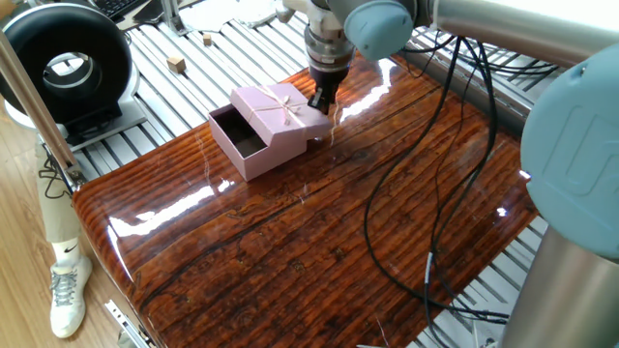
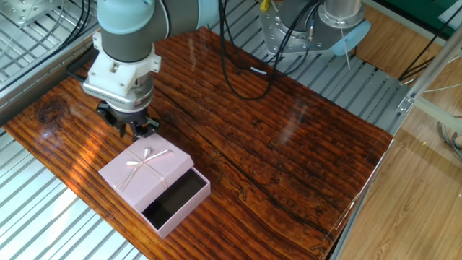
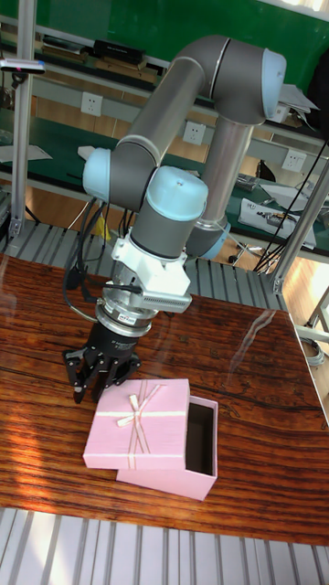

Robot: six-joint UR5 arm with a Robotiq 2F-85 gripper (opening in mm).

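A pink box (image 1: 261, 162) stands on the glossy wooden table, its dark inside partly uncovered. Its pink lid (image 2: 137, 172), tied with a pale ribbon bow, is offset and covers only part of the box. In exterior view 3 the lid (image 3: 117, 443) is over the left portion and the open strip of the box (image 3: 201, 439) shows on the right. My black gripper (image 3: 98, 378) points down at the lid's far left corner, close against it. In exterior view 2 the gripper (image 2: 135, 132) is at the lid's back edge. Whether its fingers clasp the lid is hidden.
Loose black cables (image 1: 426, 222) hang over the table (image 1: 319, 261). Two small wooden blocks, one of them the larger block (image 1: 176, 65), rest on the slatted metal surface beyond. Much of the tabletop is bare.
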